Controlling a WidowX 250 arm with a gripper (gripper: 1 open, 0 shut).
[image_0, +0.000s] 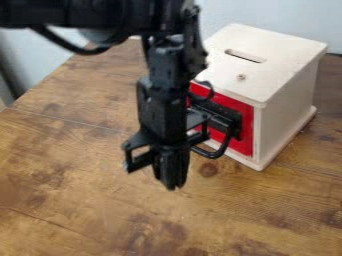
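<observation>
A pale wooden box (285, 100) with a slot in its top stands at the upper right. Its red front panel (241, 144) carries a black latch or handle fitting (222, 117), partly hidden by the arm. My black gripper (171, 166) hangs blurred in front of the box, left of and below that fitting, pointing down over the table, with its fingers shut and nothing showing between them.
The wooden table (80, 180) is bare to the left of and in front of the box. A white wall runs behind.
</observation>
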